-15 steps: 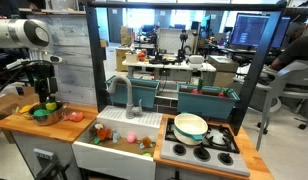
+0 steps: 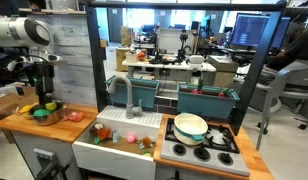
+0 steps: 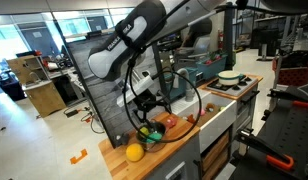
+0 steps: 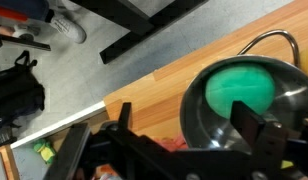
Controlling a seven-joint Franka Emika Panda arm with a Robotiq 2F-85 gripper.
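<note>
A metal pot (image 4: 219, 125) stands on the wooden counter, holding a smooth green object (image 4: 242, 85) and some yellow at its right side. In the wrist view my gripper reaches over the pot's near rim, its two dark fingers (image 4: 122, 135) wide apart with nothing seen between them. Exterior view 1 has the pot (image 2: 49, 117) at the left end of the counter, under the arm. From the other side, a yellow ball (image 3: 135, 152) rests on the counter close to the pot, and green (image 3: 151, 134) shows at the pot.
A sink (image 2: 112, 145) with colourful items in it lies right of the pot, behind it a grey faucet (image 2: 129, 95). Farther right, a pale bowl (image 2: 190, 126) sits on the stove (image 2: 206, 150). Teal bins (image 2: 207, 104) stand along the back. A red item (image 2: 76, 116) lies beside the pot.
The arm by the pot has shifted only slightly. The pot, sink and stove items look unmoved.
</note>
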